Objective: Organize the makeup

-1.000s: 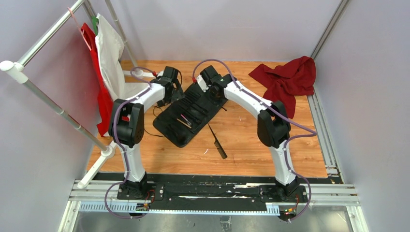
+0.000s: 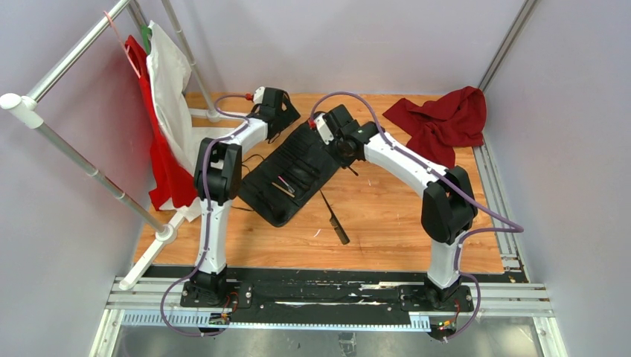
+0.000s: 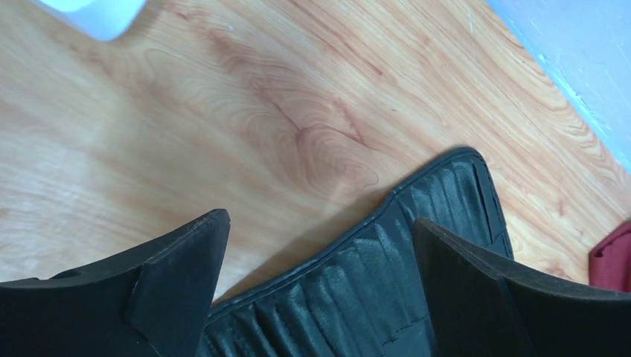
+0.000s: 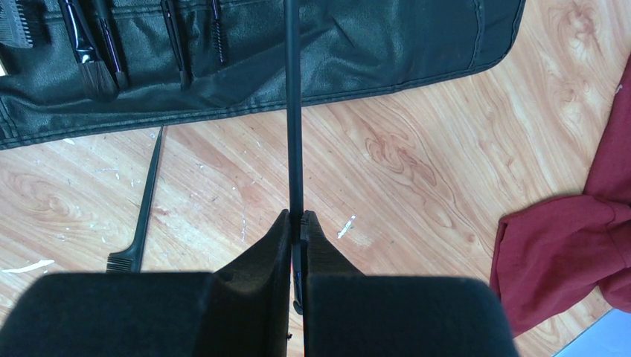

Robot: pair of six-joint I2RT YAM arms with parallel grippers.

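My right gripper is shut on a slim black stick (image 4: 292,89). The stick runs over the near edge of the black makeup roll (image 4: 417,63) and out of the top of the right wrist view, so its far end is hidden. Several brushes, such as a dark-bristled one (image 4: 97,78), sit in the roll's pockets. A black comb (image 4: 138,230) with a long tail lies on the wood beside the roll. Over the far end of the roll, my left gripper stands open, its fingers wide apart and nothing between them.
A crumpled dark red cloth (image 2: 446,123) occupies the back right. At left stands a white clothes rack (image 2: 71,56) with red and white garments close to the left arm. The wooden table (image 2: 402,230) is clear at front right.
Both arms have moved right over the last second, the left one also farther back. The right gripper has shifted slightly toward the right and front. Comb and roll look almost unmoved.
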